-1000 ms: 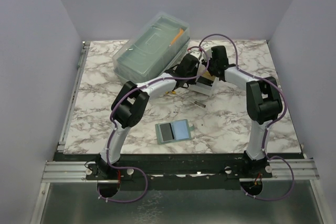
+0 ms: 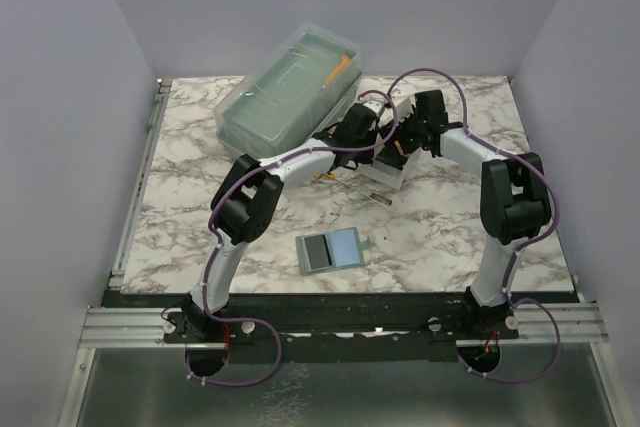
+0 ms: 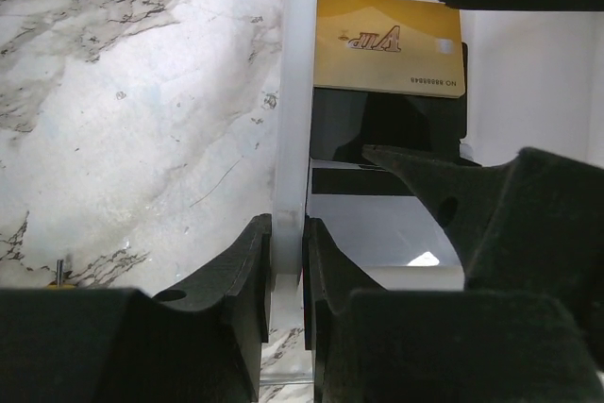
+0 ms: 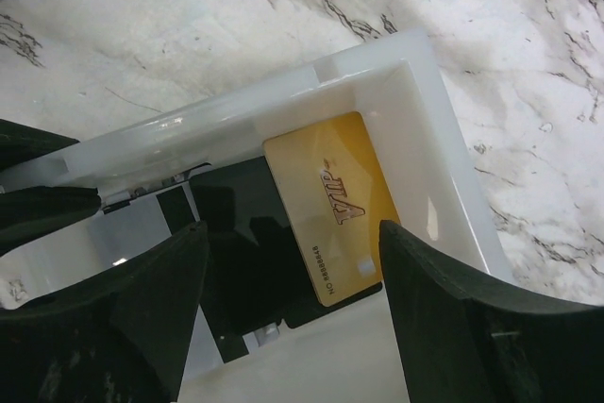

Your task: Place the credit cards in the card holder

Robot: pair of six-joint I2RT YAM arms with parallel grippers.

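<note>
A white plastic box (image 2: 393,175) at the back centre holds a gold VIP card (image 3: 387,40) (image 4: 330,195), black cards (image 3: 368,120) (image 4: 241,261) and a silver card (image 3: 373,224) (image 4: 142,233). My left gripper is shut on the box's wall. My right gripper is open over the cards, its fingers either side of them in the wrist view, with nothing visibly held. The tableware-like card holder (image 2: 330,251) lies flat at the front centre, with a dark and a blue panel.
A lidded translucent container (image 2: 280,87) stands at the back left beside the box. A small metallic item (image 2: 380,199) lies in front of the box. The marble table (image 2: 180,187) is clear at left and front right.
The left arm stays put on the box.
</note>
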